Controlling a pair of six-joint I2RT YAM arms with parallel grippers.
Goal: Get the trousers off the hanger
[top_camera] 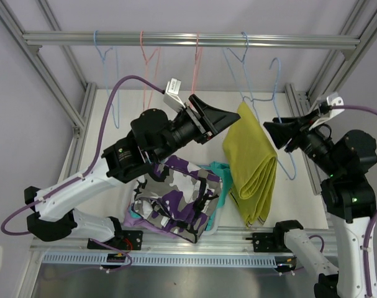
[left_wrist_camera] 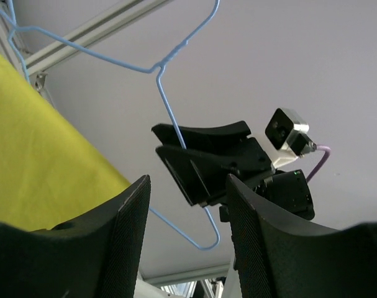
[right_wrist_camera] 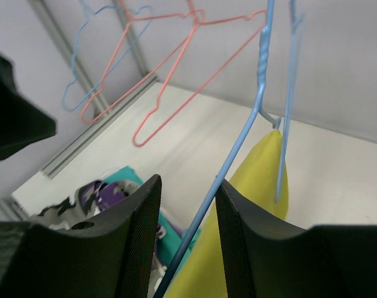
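Observation:
The yellow-green trousers [top_camera: 250, 161] hang folded beside a blue hanger [top_camera: 286, 164] at the right; whether they still rest on its bar I cannot tell. My right gripper [top_camera: 281, 130] is at that hanger, whose wire runs between its fingers in the right wrist view; whether they are shut on it is unclear. My left gripper [top_camera: 219, 121] is at the upper left of the trousers, part open; in the left wrist view the yellow cloth [left_wrist_camera: 45, 149] lies beyond its fingertips, with nothing visible between them.
A pile of camouflage and teal clothes [top_camera: 176, 198] lies in a bin below centre. Empty blue and pink hangers [top_camera: 146, 68] hang from the rail [top_camera: 176, 38]. The white back board is clear around the pile.

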